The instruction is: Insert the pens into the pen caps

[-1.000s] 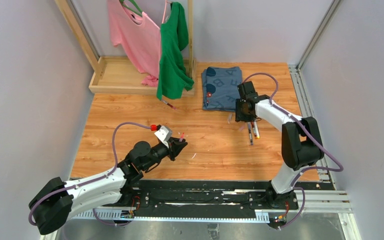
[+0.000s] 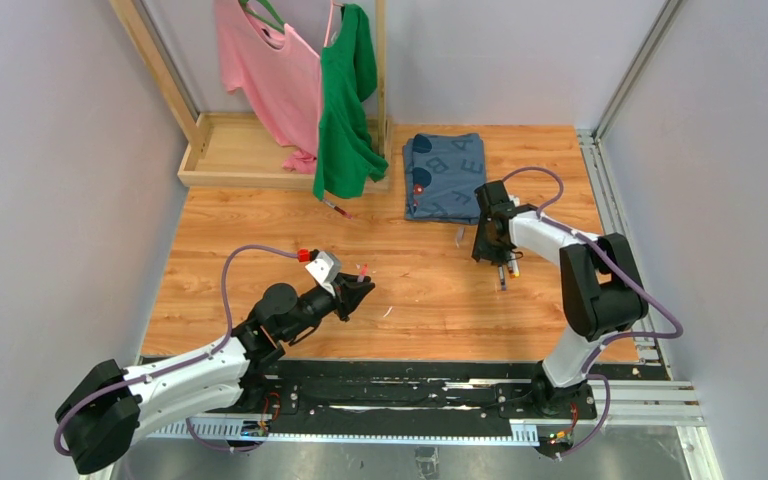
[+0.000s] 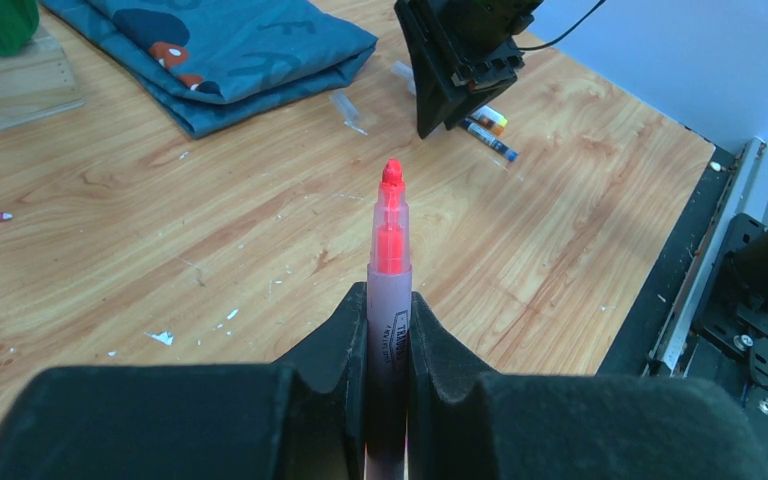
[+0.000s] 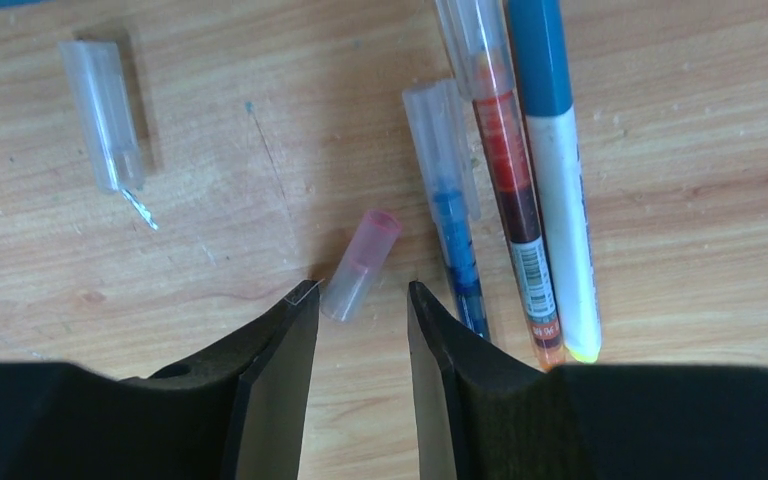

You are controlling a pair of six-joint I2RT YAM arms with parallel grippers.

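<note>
My left gripper is shut on a pink pen (image 3: 388,370), held upright with its red tip bare. My right gripper is part open, low over a small translucent pink cap (image 4: 368,250) lying between its fingertips, apparently not gripped. Right of that cap lie a blue pen (image 4: 460,260), a red pen (image 4: 530,270) and a white-and-blue pen (image 4: 562,220); a clear cap (image 4: 105,115) lies to its left.
The folded blue cloth (image 2: 442,175) lies at the back beside a wooden rack (image 2: 200,170) with hanging shirts. Another pink pen (image 2: 338,209) lies near the rack. The middle of the table is mostly clear.
The right arm has moved toward the front and down, over the pink cap. My left gripper is almost unchanged.
</note>
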